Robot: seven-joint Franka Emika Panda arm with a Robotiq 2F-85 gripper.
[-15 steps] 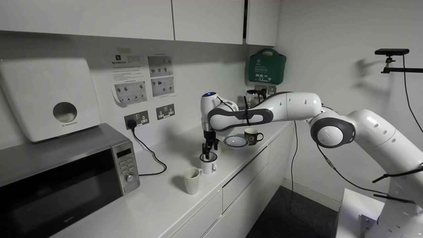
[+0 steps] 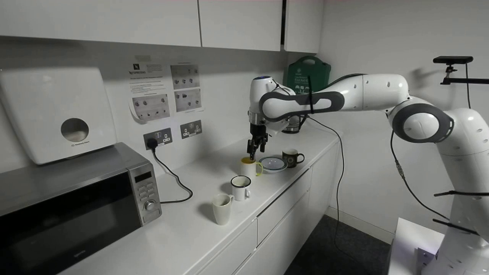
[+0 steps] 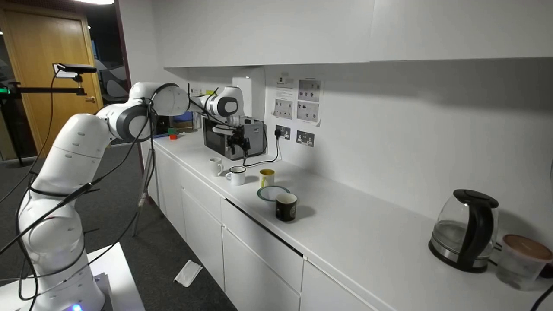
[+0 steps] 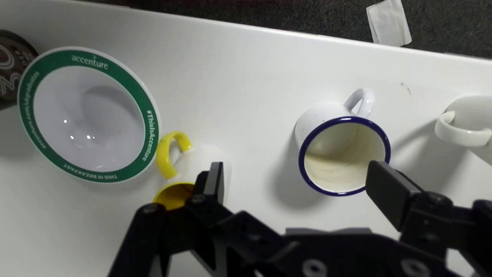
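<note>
My gripper hangs above the counter, its fingers wide apart and nothing between them. Below it in the wrist view, toward the right finger, stands a white mug with a dark blue rim. A white mug with a yellow inside and yellow handle is partly hidden by the left finger. Left of that mug lies a bowl with a green rim. A dark mug touches the far left edge of the wrist view, and a tall pale mug is cut off at the right.
A microwave stands at one end of the counter, a glass kettle and a lidded tub at the other. Bare counter lies between the dark mug and the kettle. Cabinets overhang the back.
My gripper has risen from the blue-rimmed mug and shifted toward the bowl end of the counter. The mugs and bowl stand where they were.
</note>
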